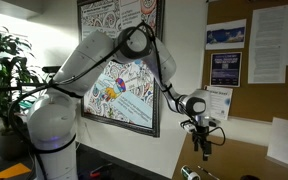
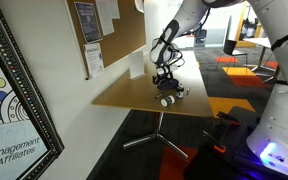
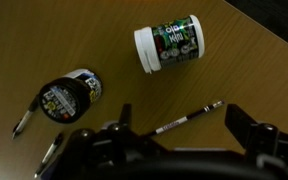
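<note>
A white bottle with a dark green label (image 3: 174,43) lies on its side near the top middle of the wrist view. Left of it is a black-lidded jar (image 3: 69,97). A slim pen (image 3: 189,117) lies on the tabletop across the space framed by my gripper. The fingers stand wide apart, holding nothing. Two more pens (image 3: 27,115) (image 3: 52,152) rest by the jar, partly cut off or covered. In exterior view 1 my gripper hangs above the table, with a small white container (image 1: 190,173) below it.
The wooden table (image 2: 124,97) has bare space toward its near left end. A wall with a pinboard (image 1: 269,95) rises behind it. At the table's back edge stands a white panel (image 2: 137,64). Chairs (image 2: 268,58) are beyond the arm.
</note>
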